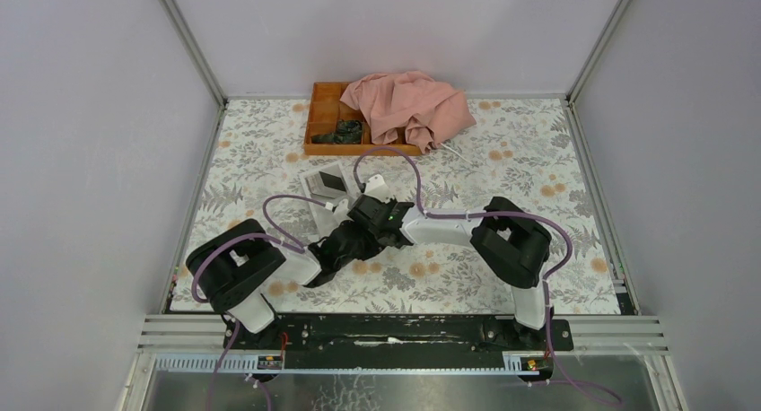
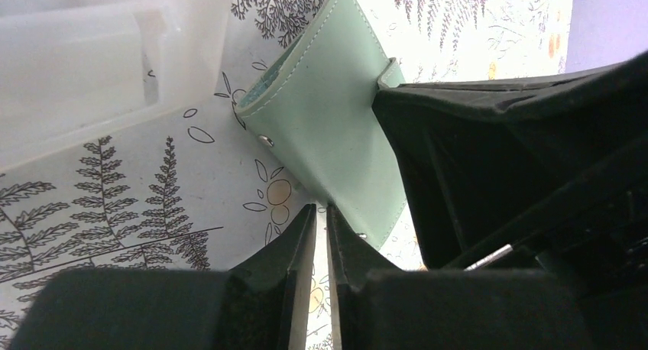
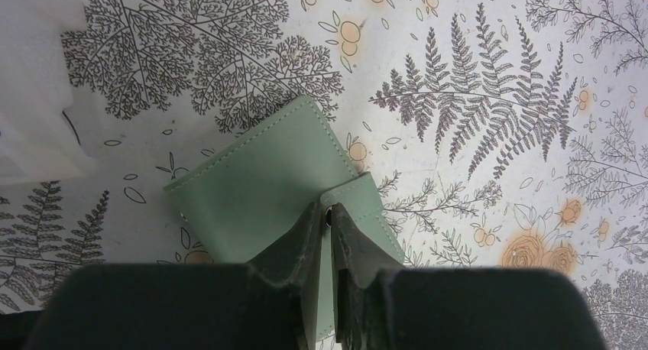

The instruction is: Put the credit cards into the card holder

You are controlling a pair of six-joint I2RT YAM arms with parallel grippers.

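Note:
The sage-green card holder (image 2: 328, 113) with stitched edges lies tilted on the tablecloth in the left wrist view; a green snap tab shows at one end. In the right wrist view the holder (image 3: 260, 182) has a small snap tab (image 3: 355, 193), and my right gripper is shut on the tab's edge. My left gripper stands slightly open at the holder's lower edge, tablecloth showing through its narrow gap. From above, both grippers hide the holder. A dark card-like rectangle (image 1: 331, 181) lies in a white translucent tray (image 1: 310, 188).
A wooden compartment box (image 1: 320, 115) stands at the back, a pink cloth (image 1: 408, 106) draped over its right part. The white tray's side (image 2: 183, 75) is close left of the holder. To the right, the patterned table is free.

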